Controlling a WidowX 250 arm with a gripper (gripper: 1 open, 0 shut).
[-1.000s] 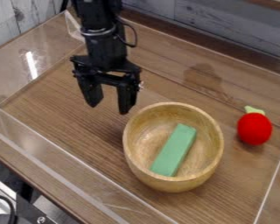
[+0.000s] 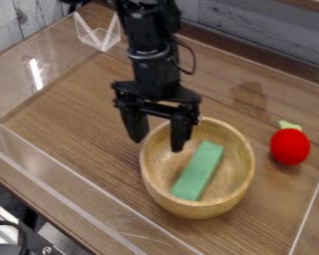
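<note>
The black gripper (image 2: 156, 125) is in the middle of the camera view, its two fingers spread apart and pointing down at the back left rim of a wooden bowl (image 2: 169, 194). Its right finger reaches over the bowl's opening. I see nothing between the fingers. A green rectangular block (image 2: 198, 170) lies inside the bowl, toward the right of its middle, ahead of the gripper.
A red tomato-like object (image 2: 290, 147) with a green top lies to the right of the bowl. The wooden table (image 2: 63, 129) is clear on the left and behind, toward the back right.
The gripper has moved right and toward the front, coming over the bowl's back rim. The bowl, green block and red object have not moved.
</note>
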